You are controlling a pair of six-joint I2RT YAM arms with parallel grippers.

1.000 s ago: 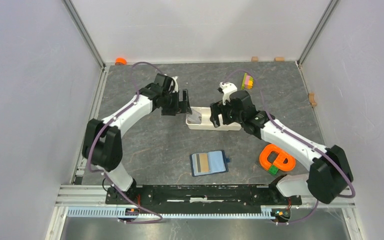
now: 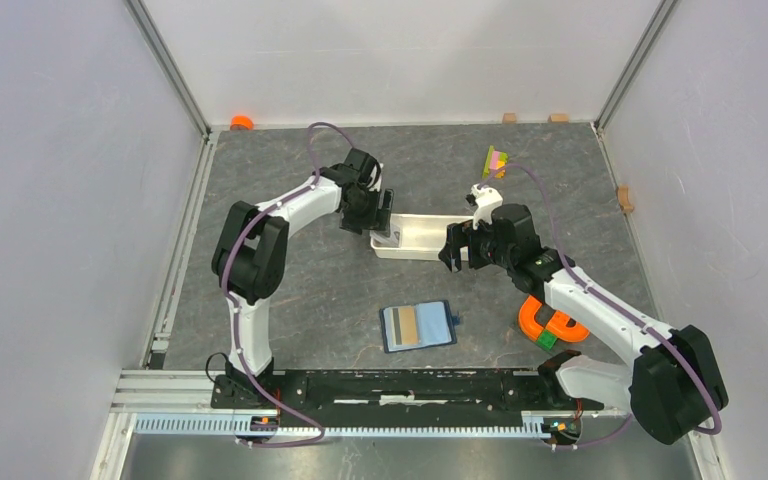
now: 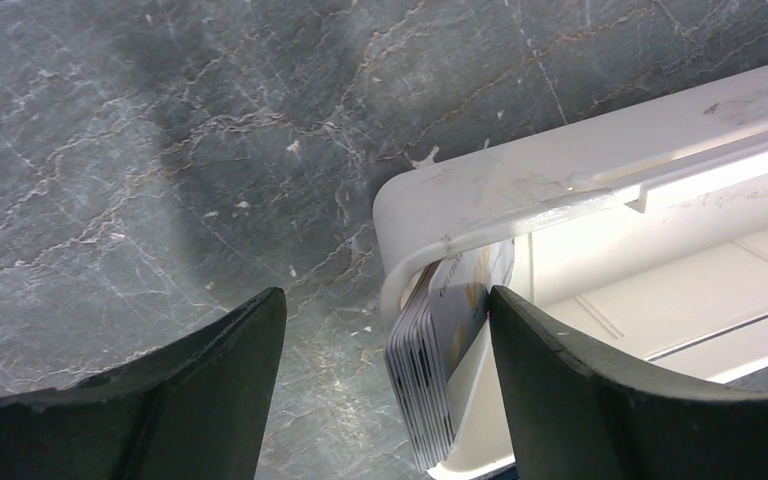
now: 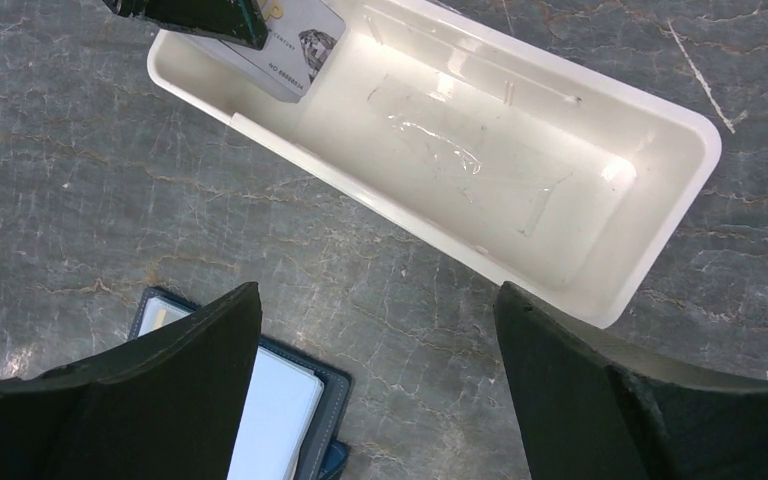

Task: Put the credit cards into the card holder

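Observation:
A stack of credit cards [image 3: 421,387] leans in the near-left end of a white tray [image 3: 480,185]. My left gripper straddles that end of the tray, its fingers apart: the right one reaches inside against the face of the cards, the left one stays outside, clear of them. In the right wrist view, a grey card [image 4: 295,55] shows in the tray beside a left finger [image 4: 235,22]. My right gripper [image 2: 456,246] is open over the tray's right end, holding nothing. The dark blue card holder [image 2: 436,324] lies unfolded in front, with a tan strip and pale panels showing.
Orange loops [image 2: 572,330] with a green block lie at the right front. Colourful toy blocks [image 2: 496,162] stand at the back right. The table left of the holder is clear.
The left gripper has moved right to the tray's left end, over the cards. The right gripper has shifted right and slightly toward the front. Tray and holder stay put.

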